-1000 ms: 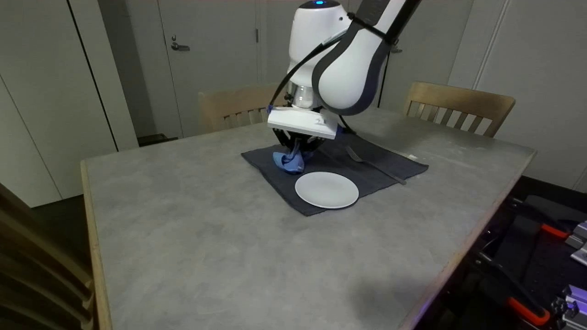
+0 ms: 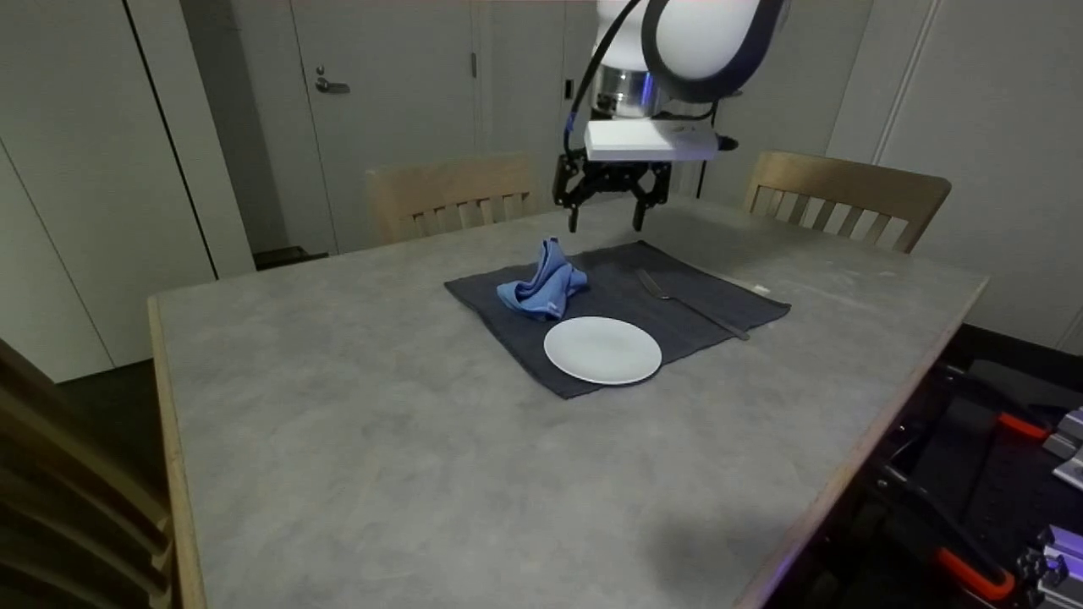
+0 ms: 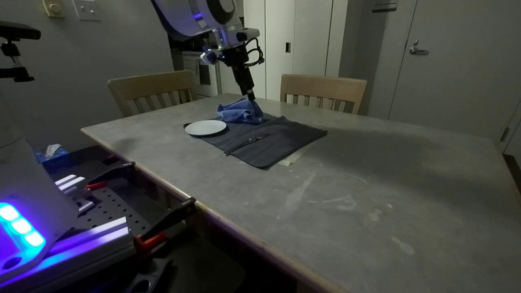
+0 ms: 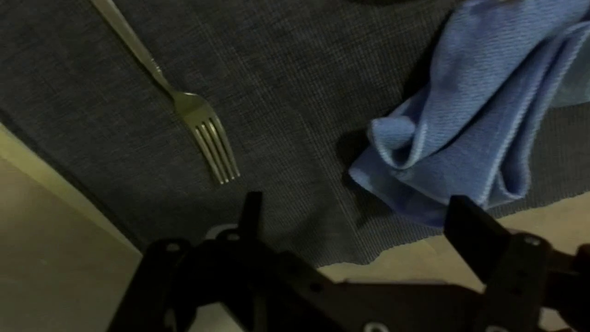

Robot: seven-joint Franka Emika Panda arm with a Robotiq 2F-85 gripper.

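A crumpled blue cloth (image 2: 546, 284) stands in a peak on the far left part of the dark grey placemat (image 2: 619, 279). Beside it, nearer exterior camera 1, a white plate (image 2: 601, 351) overlaps the mat's edge. A fork (image 4: 196, 116) lies on the mat, tines toward my gripper in the wrist view. My gripper (image 2: 606, 220) hangs above the mat's far edge, open and empty, its two fingers well apart. In the wrist view the blue cloth (image 4: 470, 127) is ahead of the right finger (image 4: 470, 232), and the fork is ahead of the left one.
The grey table (image 2: 406, 447) is bare around the mat. Wooden chairs (image 2: 853, 193) stand along its far side. Clamps with red-orange parts (image 2: 975, 573) and metal rails sit off the table's right edge in exterior view 1.
One second ago my gripper was down at the blue cloth. Now it is higher, farther right and back, clear of the cloth, which stands taller and more spread on the mat.
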